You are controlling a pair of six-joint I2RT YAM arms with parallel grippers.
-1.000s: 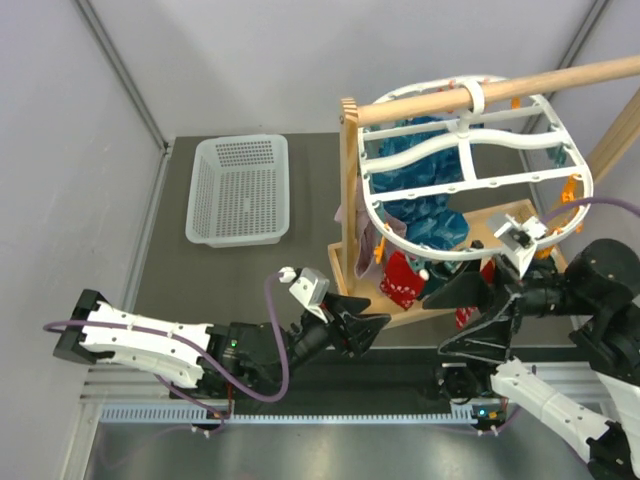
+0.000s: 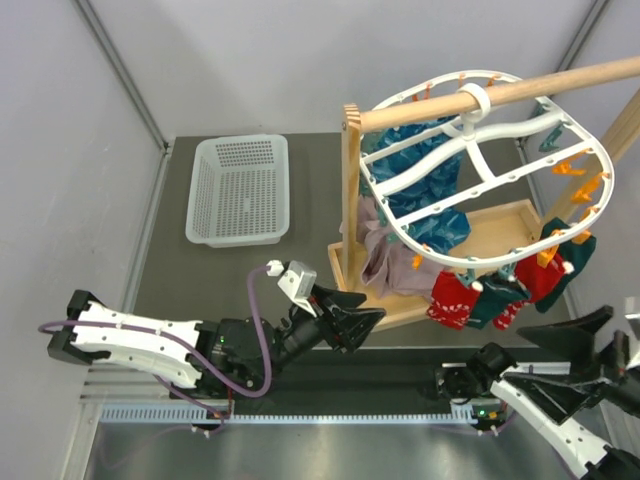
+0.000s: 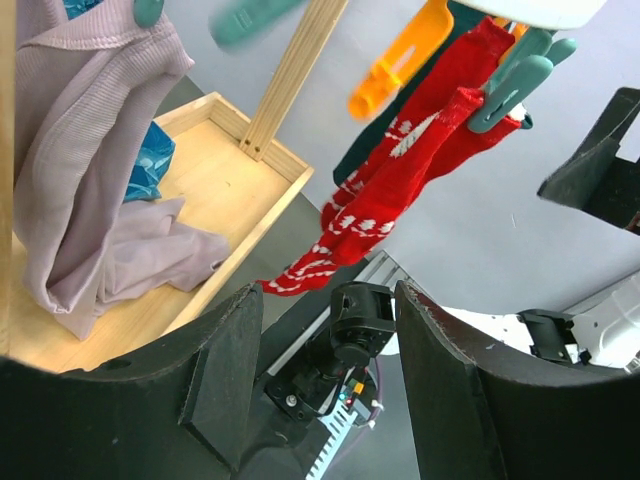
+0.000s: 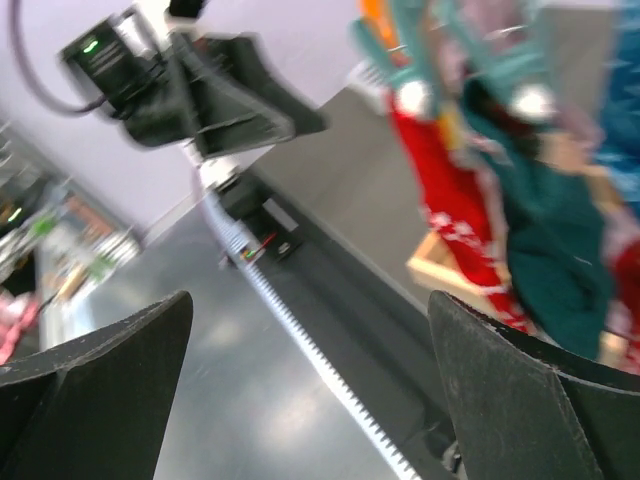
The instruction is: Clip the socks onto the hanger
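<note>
The white oval hanger (image 2: 430, 165) hangs from a wooden bar. Along its front rim several clips hold red and dark green socks; a red patterned sock (image 2: 453, 300) and a green sock (image 2: 497, 298) show there. In the left wrist view a red sock (image 3: 385, 190) dangles from a teal clip (image 3: 510, 92). The right wrist view is blurred, with a green sock (image 4: 550, 230) beside a red one. Left of the socks and apart from them, my left gripper (image 2: 372, 310) is open and empty. My right gripper (image 2: 560, 365) stands open below and right of them, nothing between its fingers.
An empty white basket (image 2: 238, 190) stands at the back left. Mauve cloth (image 2: 395, 260) and a blue plastic sheet (image 2: 440, 180) hang at the hanger's left side, above the wooden base (image 2: 500, 225). Free table lies between basket and stand.
My right gripper has drawn back to the right and down, away from the socks. The hanger has swung and tilted, its socks shifting right. My left arm has barely moved.
</note>
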